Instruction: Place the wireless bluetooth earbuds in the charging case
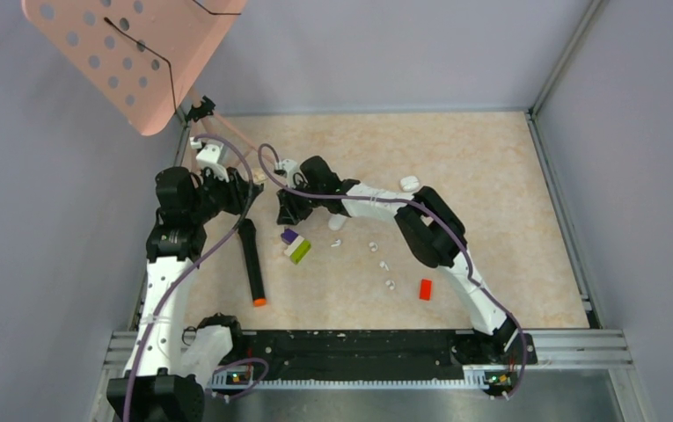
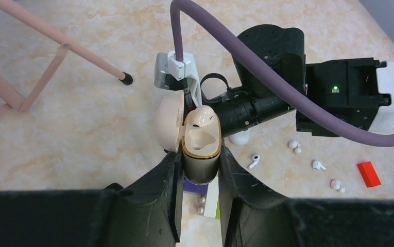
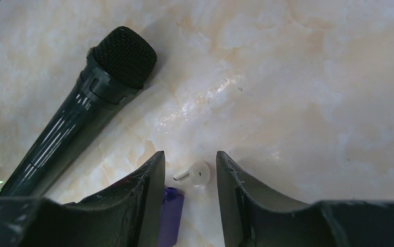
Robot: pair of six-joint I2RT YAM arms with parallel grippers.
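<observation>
My left gripper is shut on a cream charging case, its lid open and an empty-looking slot facing up. My right gripper stands open, pointing down over the table beside that case, near a small white earbud and a purple block. In the top view, several loose white earbuds lie on the middle of the table.
A black microphone lies at the left. A purple, white and green block lies near it. A red block is at the front right. A pink stand rises at the back left; the back right is mostly clear.
</observation>
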